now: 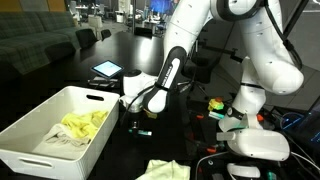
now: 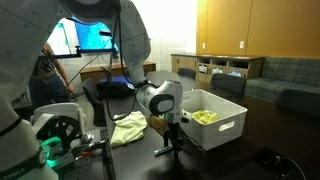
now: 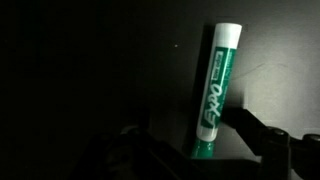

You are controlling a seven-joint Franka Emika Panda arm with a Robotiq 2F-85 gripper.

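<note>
A green and white dry-erase marker (image 3: 215, 90) lies on the dark table, slightly slanted in the wrist view. My gripper is low over its green end, with its dark fingers (image 3: 262, 138) apart on either side. The right finger is close to the marker; whether it touches cannot be told. In exterior view 1 the marker (image 1: 144, 132) shows just in front of the gripper (image 1: 132, 121). From exterior view 2 the marker (image 2: 163, 151) appears left of the gripper (image 2: 178, 143).
A white box (image 1: 40, 160) with yellow and pale cloths (image 1: 84, 124) inside stands left of the arm in exterior view 1. A pale cloth (image 1: 167, 171) lies on the near table. Dark table is clear around the marker.
</note>
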